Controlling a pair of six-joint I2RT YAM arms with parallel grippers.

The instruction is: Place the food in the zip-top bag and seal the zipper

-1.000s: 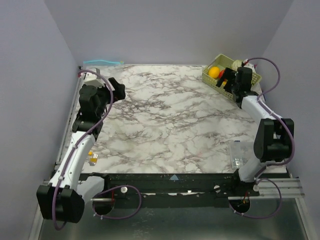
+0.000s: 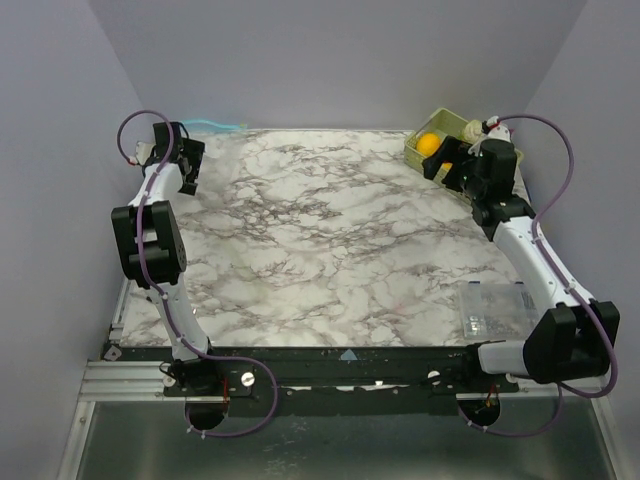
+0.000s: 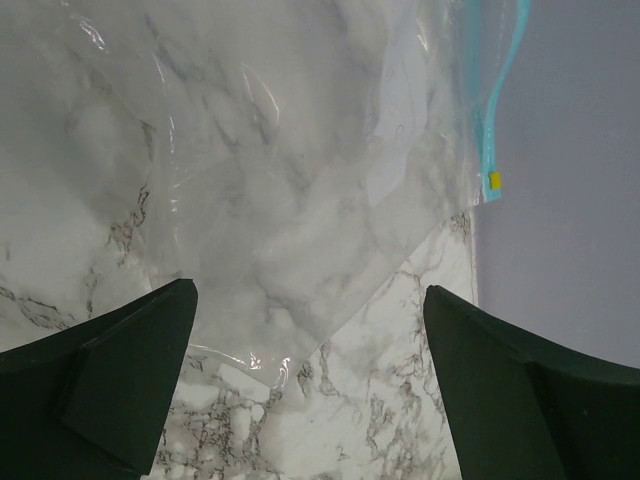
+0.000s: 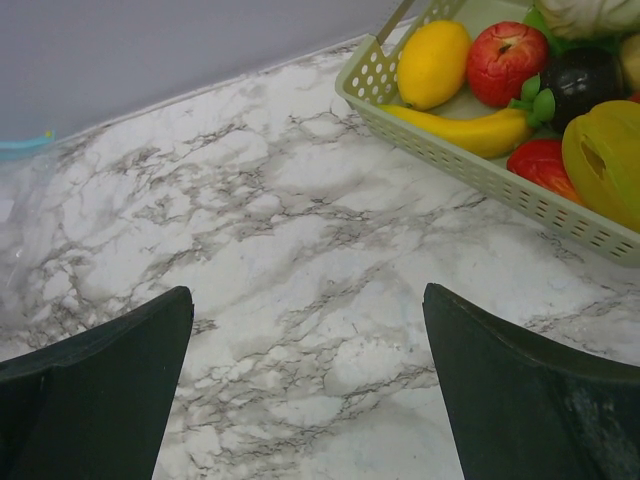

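Note:
The clear zip bag (image 3: 280, 180), with a blue zipper strip (image 3: 490, 150) and yellow slider, lies at the back left. My left gripper is open over it. My right gripper stands open before the green basket (image 4: 470, 165) at the back right. The basket holds several foods, among them a lemon (image 4: 432, 62), an apple (image 4: 505, 62), a banana (image 4: 460, 130) and an eggplant (image 4: 585, 85).
The middle of the marble table (image 2: 320, 240) is clear. A clear flat item (image 2: 495, 310) lies at the front right. Grey walls border the back and sides.
The left arm has moved back and left to the bag. The right gripper has shifted slightly, near the basket.

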